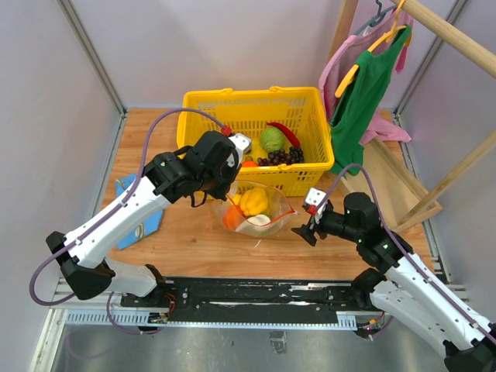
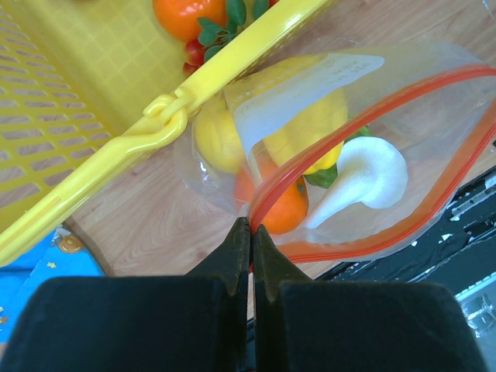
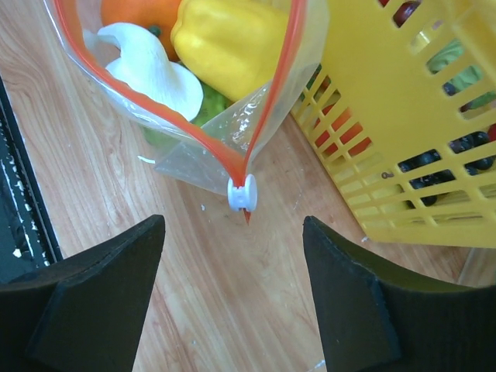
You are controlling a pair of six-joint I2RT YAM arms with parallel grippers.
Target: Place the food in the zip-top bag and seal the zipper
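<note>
A clear zip top bag (image 1: 263, 224) with an orange-red zipper band gapes open on the table, food inside. Within it show a yellow pepper (image 2: 308, 128), an orange (image 2: 285, 208) and a white mushroom-like piece (image 2: 364, 178); something green peeks out behind (image 3: 209, 105). My left gripper is shut on the zipper band at one end of the mouth. At the opposite end sits the white zipper slider (image 3: 242, 194). My right gripper stands open just short of the slider, nothing between its fingers.
Behind the bag a yellow basket (image 1: 213, 102) holds a cabbage (image 1: 272, 139), a red chili (image 1: 286, 134) and dark grapes (image 1: 280, 157). A wooden rack with a green garment (image 1: 370, 97) stands at right. Blue cloth (image 1: 143, 225) lies at left. Bare table lies in front of the bag.
</note>
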